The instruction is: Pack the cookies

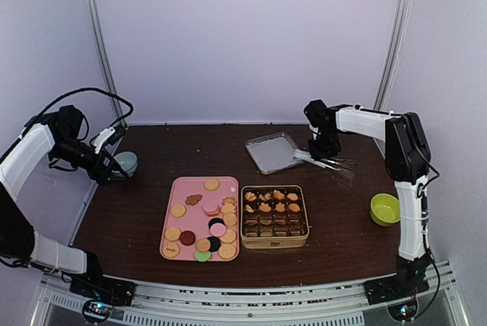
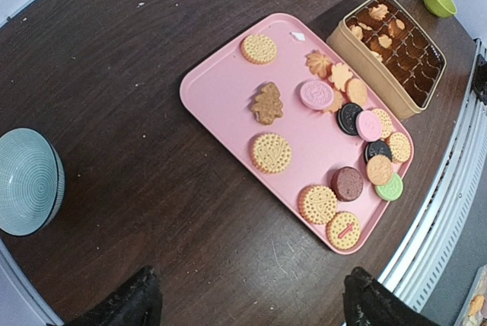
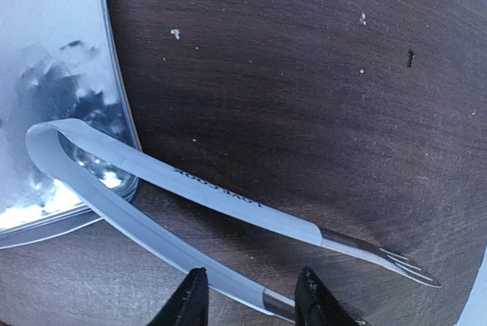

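Note:
A pink tray [image 1: 199,189] of assorted cookies lies left of centre, beside a gridded tin [image 1: 275,240] with small cookies in its back compartments and empty front ones. At the back, metal tongs [image 3: 228,204] rest with their bend on the edge of a clear-looking tray [image 1: 270,151]. My right gripper is open just above the tongs, one arm of them passing below its fingertips, with nothing visibly held. My left gripper hangs open at the far left near a pale blue bowl [image 2: 27,181], above bare table.
A yellow-green bowl [image 1: 385,209] stands on the right side of the table. The table behind the pink tray is clear. Walls border the back and sides, and a metal rail runs along the front.

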